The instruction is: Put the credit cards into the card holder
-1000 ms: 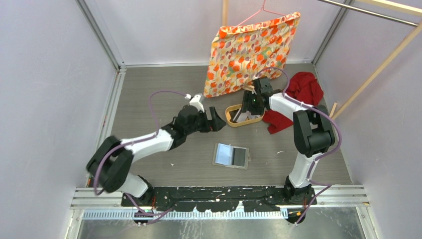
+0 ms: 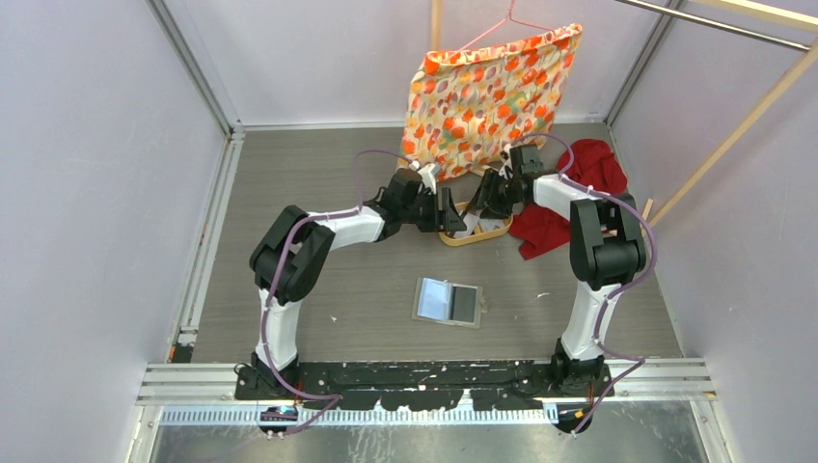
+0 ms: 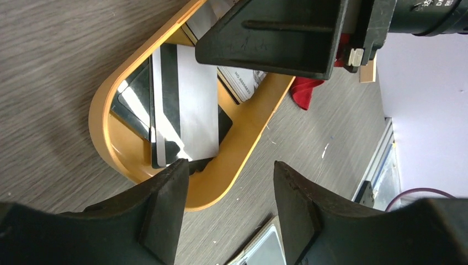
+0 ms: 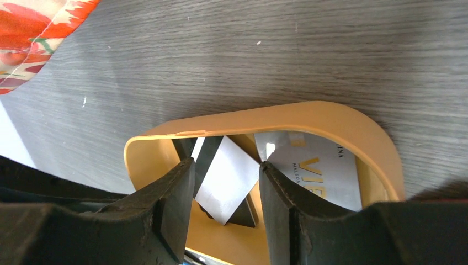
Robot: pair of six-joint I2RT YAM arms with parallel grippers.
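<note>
Several credit cards lie inside a tan oval tray (image 3: 102, 118). A white card with a black stripe (image 3: 198, 110) rests on darker cards, and a silver card (image 4: 325, 174) lies at the tray's other end. My left gripper is over the tray's near end, its fingers apart with nothing between them. Above the tray from the other side, my right gripper also has parted fingers; the striped card shows below the gap between them, on the tray's floor. The card holder (image 2: 448, 302) lies spread flat on the table, nearer the robot's base.
Behind the tray a patterned orange cloth (image 2: 487, 101) hangs from a pink hanger. Red fabric (image 2: 588, 169) lies to the tray's right. The two grippers are close together over the tray. Left of the card holder the table is bare.
My left arm has swung right and away from the base, bringing its gripper to the tray. The right gripper has shifted slightly right. The card holder has not moved.
</note>
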